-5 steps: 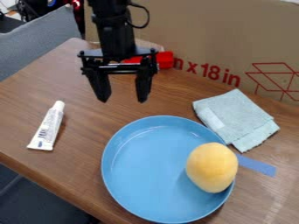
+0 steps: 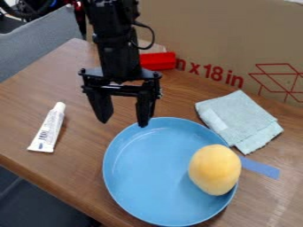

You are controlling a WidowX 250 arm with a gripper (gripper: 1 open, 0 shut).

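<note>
My black gripper (image 2: 123,108) hangs open over the table, just above and behind the blue plate's left rear rim, with nothing between its fingers. A round yellow object (image 2: 214,168) rests on the right side of the blue plate (image 2: 148,177). A white tube (image 2: 46,128) lies on the wood to the left of the plate. A folded pale grey-blue cloth (image 2: 236,119) lies behind the plate on the right.
A red object (image 2: 158,61) sits at the back behind the arm, against a cardboard panel (image 2: 236,35). A blue strip (image 2: 260,167) lies right of the plate. The wooden table (image 2: 53,89) is clear at the back left.
My gripper has come down and forward toward the plate over the last second. The objects on the table have stayed put.
</note>
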